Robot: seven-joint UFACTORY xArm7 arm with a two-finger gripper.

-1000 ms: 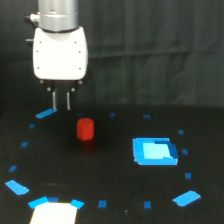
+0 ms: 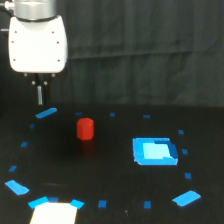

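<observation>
A red cylinder-like object [image 2: 85, 129] stands on the dark table left of centre. Up and to the left of it, my gripper [image 2: 41, 103] hangs in the air below its white hand. The two thin fingers are close together and look shut, with nothing visible between them. The gripper is clear of the red object.
A blue-edged tray-like item with a white middle [image 2: 157, 151] lies to the right. Blue tape strips [image 2: 17, 187] and several small blue marks lie around the table. A white item [image 2: 53, 213] is cut off at the front edge. Open table lies between these.
My gripper has moved left and slightly up, away from the red object. Its fingers, apart earlier, are now close together. The red object has not visibly moved.
</observation>
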